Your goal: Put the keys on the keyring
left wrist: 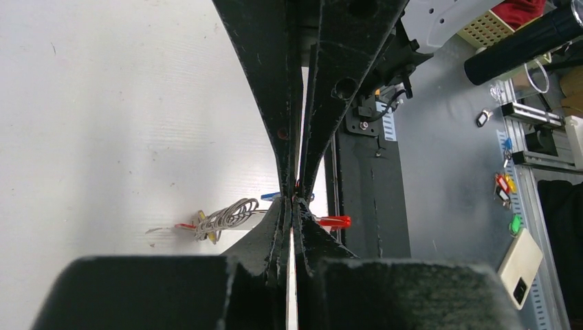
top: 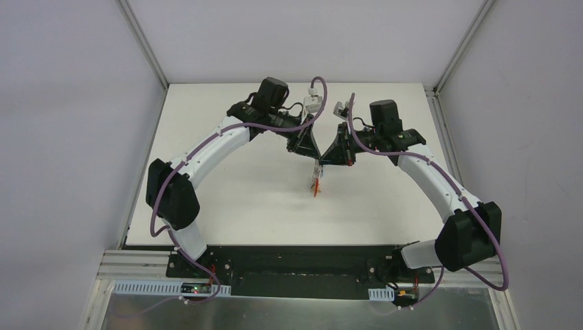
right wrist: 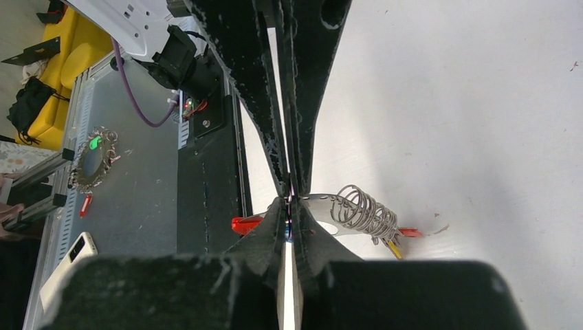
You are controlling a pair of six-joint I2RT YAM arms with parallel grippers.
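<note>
Both grippers meet tip to tip over the middle of the white table (top: 227, 185), my left gripper (top: 315, 155) and my right gripper (top: 323, 161), both shut at the keyring bunch. The wire coil (right wrist: 364, 214) of the keyring hangs there with a flat silver piece, a red key (left wrist: 333, 222) and a blue piece (left wrist: 269, 196), partly hidden behind the fingertips. A yellow piece (right wrist: 394, 249) shows below the coil. What exactly sits between each pair of fingertips is too hidden to tell.
The table around the grippers is clear. Beyond its front edge, more keys (left wrist: 503, 189), a ring of keys (right wrist: 96, 161) and a white phone (left wrist: 519, 268) lie on the grey surface.
</note>
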